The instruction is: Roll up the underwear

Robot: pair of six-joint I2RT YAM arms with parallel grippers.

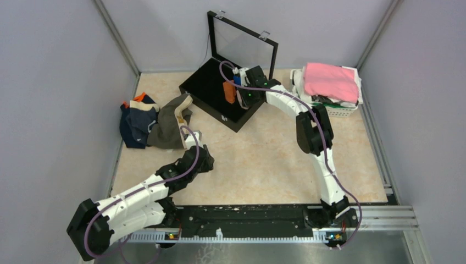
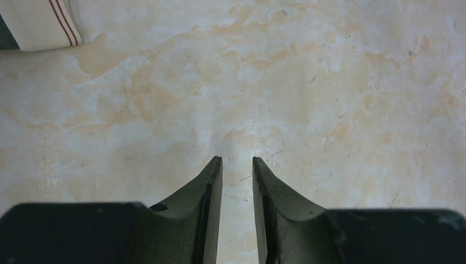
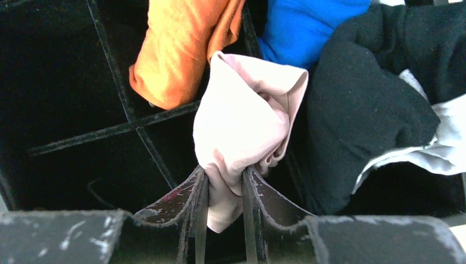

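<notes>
In the right wrist view, a pink rolled pair of underwear (image 3: 242, 121) hangs in the fingers of my right gripper, which is shut on it. That gripper is inside the black divided box (image 1: 211, 108), largely hidden by its own arm from above. Orange (image 3: 170, 49), blue (image 3: 302, 27) and black-and-grey (image 3: 362, 110) folded cloths lie around the pink one in the box's compartments. My left gripper hovers over bare table, its fingers apart by a narrow gap and nothing between them.
Dark blue and grey garments (image 1: 170, 124) lie at the table's left. A white basket (image 1: 342, 111) heaped with cloths, a pink one (image 1: 331, 81) on top, stands at the back right. The box's clear lid (image 1: 242, 41) stands raised behind it. The table's middle is clear.
</notes>
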